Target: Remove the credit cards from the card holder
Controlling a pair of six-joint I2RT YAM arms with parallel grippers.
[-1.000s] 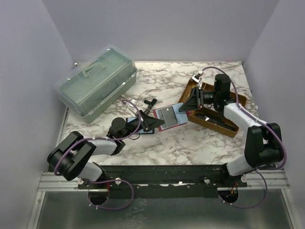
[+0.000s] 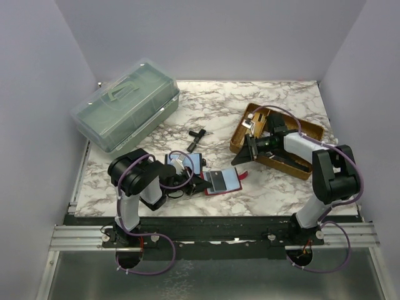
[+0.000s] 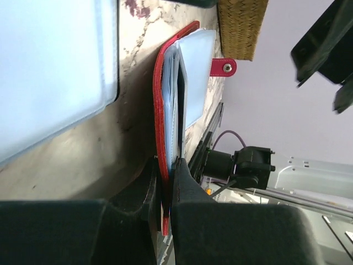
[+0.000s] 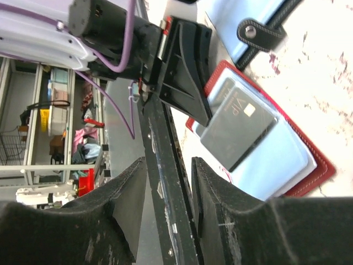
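The red card holder (image 2: 231, 179) lies open near the table's middle, light blue sleeves inside, with a dark card marked VIP (image 4: 237, 124) showing in the right wrist view. My left gripper is shut on its left end; in the left wrist view the holder (image 3: 160, 94) stands edge-on between the fingers. My right gripper (image 2: 247, 156) is apart from it, above and to its upper right. In the right wrist view its fingers stand part open, nothing visible between them. A second blue holder with a dark strap (image 4: 253, 33) lies beside the left gripper.
A wicker basket (image 2: 300, 175) is at the right, under my right arm. A green lidded plastic box (image 2: 125, 106) fills the back left. A black object (image 2: 197, 137) lies behind the holders. The back middle and front of the table are clear.
The card holder in my left gripper has moved down and left onto the table. My right gripper has parted from its right end and stands above it.
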